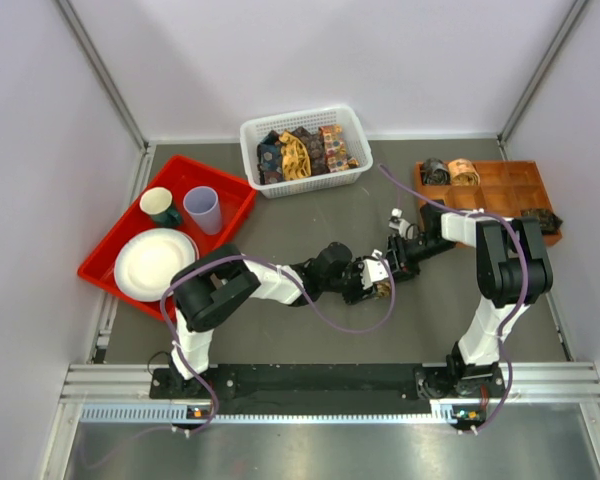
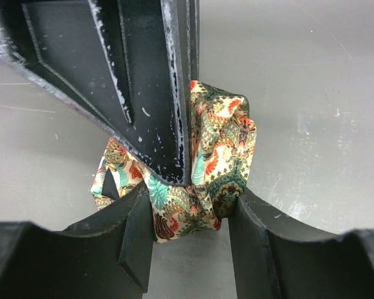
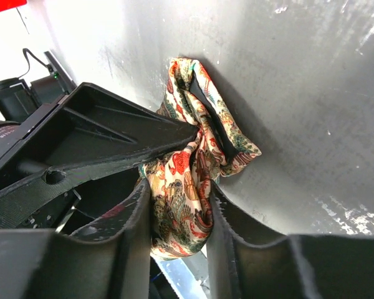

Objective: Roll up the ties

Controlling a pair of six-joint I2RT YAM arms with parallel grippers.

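A floral tie (image 1: 383, 289), cream with red and teal print, is bunched into a roll on the grey table (image 1: 320, 220) between both grippers. My left gripper is shut on the tie's near end in the left wrist view, with the other gripper's black body pressed in above it. In the right wrist view my right gripper has the folded tie (image 3: 187, 168) between its fingers, a looser flap lying beyond them; whether it grips firmly cannot be told.
A white basket (image 1: 255, 165) of folded ties stands at the back. An orange divided tray (image 1: 510, 185) with rolled ties is at right. A red tray (image 1: 105, 265) with plate, mug and cup is at left. The table's middle is clear except for the floral tie and the grippers on it.
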